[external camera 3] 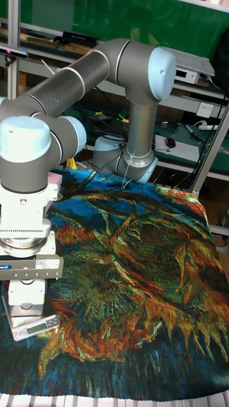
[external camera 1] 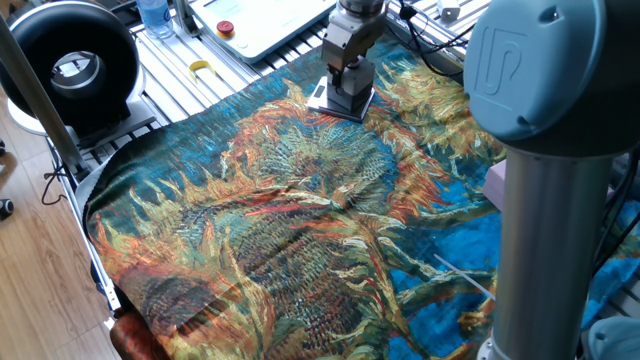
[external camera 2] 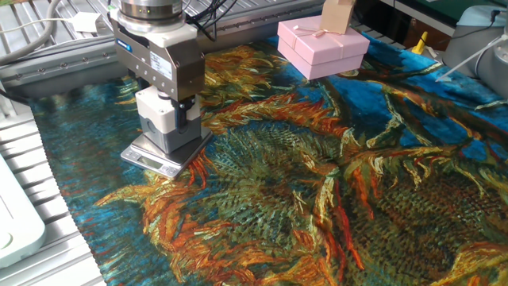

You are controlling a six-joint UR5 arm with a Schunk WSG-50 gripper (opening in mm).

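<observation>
A small flat scale (external camera 2: 149, 163) with a silver platform and a display on its front edge lies on the patterned cloth. On its platform stands a white and grey block (external camera 2: 159, 131), upright. My gripper (external camera 2: 169, 107) points straight down at the block's top, with one dark finger (external camera 2: 187, 105) showing against its side. The other finger is hidden, so whether the fingers press on the block or stand slightly apart does not show. Seen in exterior view 3, the block (external camera 3: 27, 296) is directly under the gripper body, above the scale (external camera 3: 34, 327).
A sunflower-print cloth (external camera 1: 300, 230) with shallow creases covers most of the table. A pink box (external camera 2: 321, 52) with a brown block (external camera 2: 337, 14) on it stands at the back. Cables (external camera 1: 430, 40) hang by the wrist. The cloth's middle is free.
</observation>
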